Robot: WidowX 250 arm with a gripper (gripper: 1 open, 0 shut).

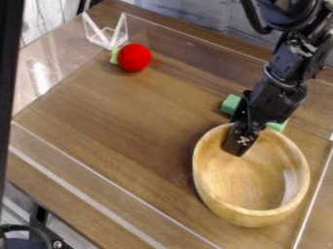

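A wooden bowl (254, 190) sits at the lower right of the table. My black gripper (239, 138) is down at the bowl's upper rim, its fingertips over that edge; whether they are closed on the rim is hard to tell. A green block (231, 105) lies behind the gripper and bowl, partly hidden by the gripper.
A red ball (134, 57) with a green piece beside it is at the upper left of the wooden table (111, 126), near a white wire-like object (107, 31). The middle and left of the table are otherwise clear.
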